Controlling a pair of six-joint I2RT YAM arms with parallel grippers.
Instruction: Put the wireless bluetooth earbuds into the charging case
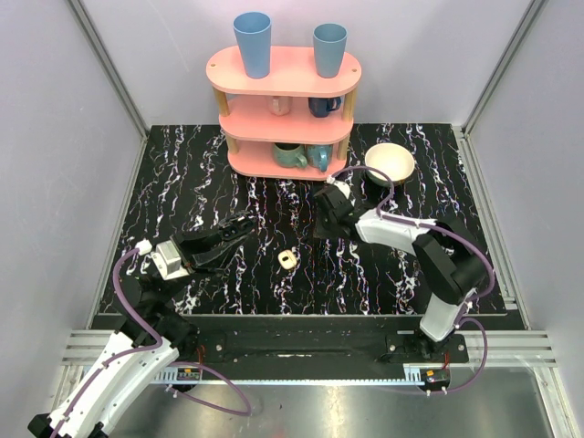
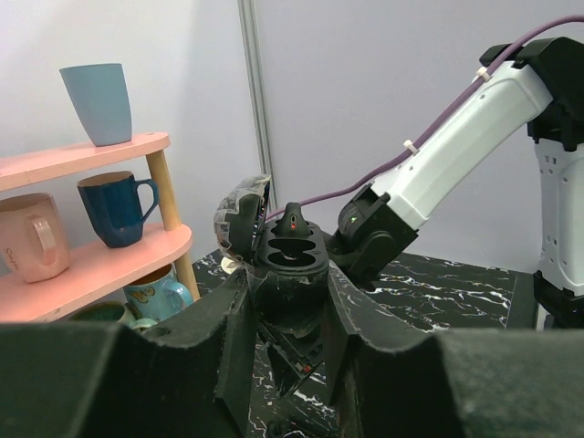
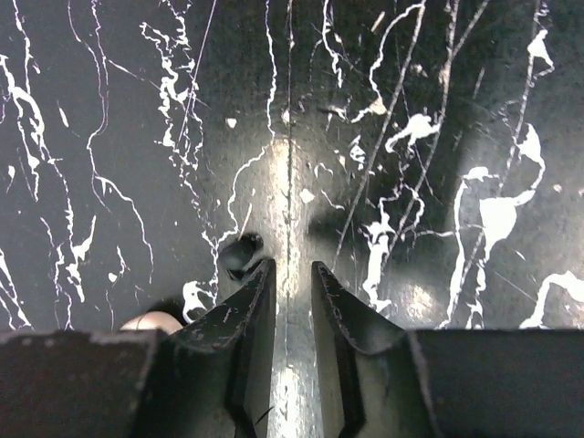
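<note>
In the left wrist view a black charging case (image 2: 290, 290), partly wrapped in clear film, stands with its lid (image 2: 245, 217) raised and hollow wells showing on top. My left gripper is shut on it; from above, it points inward at the left of the table. A small black piece, seemingly an earbud (image 3: 239, 254), lies on the dark table in the right wrist view, left of and beyond my right gripper. That gripper is partly open, with only bare table showing through its narrow gap. From above, the earbud cannot be made out.
A small cream piece with a dark centre (image 1: 287, 260) lies on the marbled table between the arms. Behind stands a pink shelf (image 1: 274, 119) with cups and mugs. A cream bowl (image 1: 390, 161) sits at the back right. The front middle is clear.
</note>
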